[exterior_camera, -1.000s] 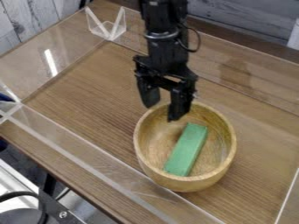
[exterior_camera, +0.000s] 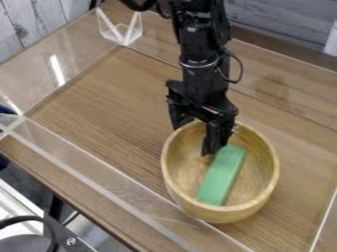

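Observation:
My black gripper reaches down from the top centre to the back rim of a beige bowl. Its fingers are over and at that rim, dark and overlapping, so whether they are open or shut, or hold anything, cannot be told. A green oblong object lies inside the bowl, toward its right side, slanting from upper right to lower left.
The wooden table is clear on the left and right of the bowl. A clear acrylic stand is at the top left. Dark cables and a round dark part are at the lower left edge.
The gripper has moved down and forward to the bowl's back rim. The bowl sits slightly lower in the view, with the green object still in it.

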